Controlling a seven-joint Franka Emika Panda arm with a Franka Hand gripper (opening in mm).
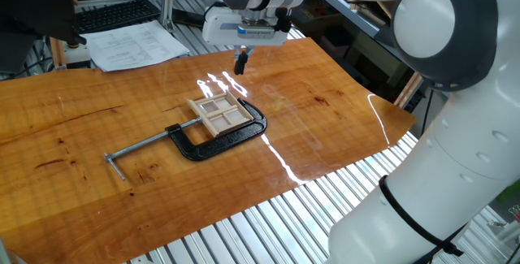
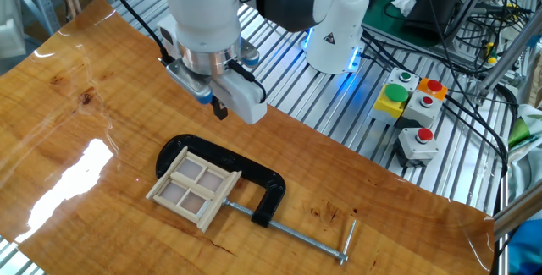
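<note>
A small wooden window-like frame (image 1: 220,113) with several pale panes lies within the curve of a black C-clamp (image 1: 215,146) on the wooden board. The clamp's screw meets one side of the frame, as exterior view 2 also shows the frame (image 2: 193,184) between the clamp's jaws. My gripper (image 1: 241,71) hangs above the board, beyond the frame in exterior view 1 and clear of it. Its dark fingers stand together at the middle of the hand, shut, and nothing shows between them. In exterior view 2 the gripper (image 2: 220,114) points downward, apart from the clamp.
The clamp's long screw and handle (image 2: 346,243) stick out across the board. Papers (image 1: 136,46) and a keyboard (image 1: 118,15) lie behind the board. Button boxes (image 2: 417,146) stand on the metal slats near the robot's base. Much of the wooden board (image 1: 65,126) is bare.
</note>
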